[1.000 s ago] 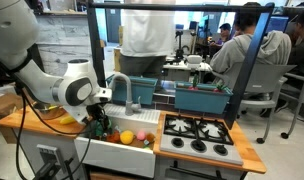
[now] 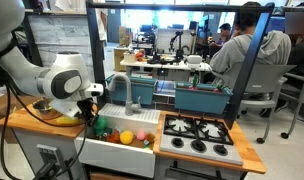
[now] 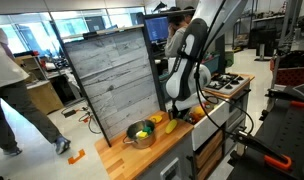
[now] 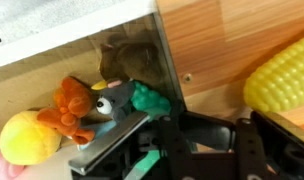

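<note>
In the wrist view my gripper is at the bottom, above the line where the sink meets the wooden counter. Its dark fingers look shut, with nothing visible between them. A yellow corn cob (image 4: 280,78) lies on the wood to the right. Left of the fingers, inside the sink, are an orange toy (image 4: 70,105), a grey and green toy (image 4: 142,98) and a yellow round toy (image 4: 30,138). Exterior view 1 has the gripper (image 2: 90,112) by the left rim of the white sink (image 2: 129,158), where small coloured toys lie.
A metal pot (image 3: 140,135) stands on the counter beyond the corn. The faucet (image 2: 128,90) rises behind the sink, and a stove (image 2: 199,135) is to its right. Blue bins (image 2: 200,98) sit along the back.
From over the sink, my gripper has risen and shifted left toward the sink's left rim. The green toy in the sink shows more clearly now.
</note>
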